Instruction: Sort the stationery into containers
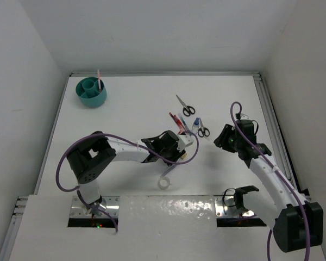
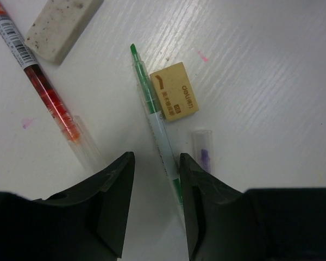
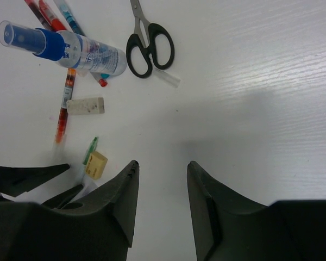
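Observation:
In the left wrist view a green-tipped pen (image 2: pixel 162 138) lies on the table against a small yellow eraser (image 2: pixel 174 91). My left gripper is open above its lower part, which passes under the right-hand finger (image 2: pixel 191 185). A short clear tube (image 2: pixel 202 149) with purple inside lies right of that pen, and a red pen (image 2: pixel 46 92) and a whitish eraser (image 2: pixel 60 24) lie to the left. My right gripper hangs open over bare table. A teal cup-like container (image 1: pixel 92 101) at the back left has a pink stick (image 1: pixel 99 79) standing in it.
Two pairs of scissors (image 1: pixel 188 110), a bottle (image 3: pixel 95 54) and several pens lie around the middle back. Below the left gripper, a tape ring (image 1: pixel 163 183) sits near the front edge. Table on the right is free.

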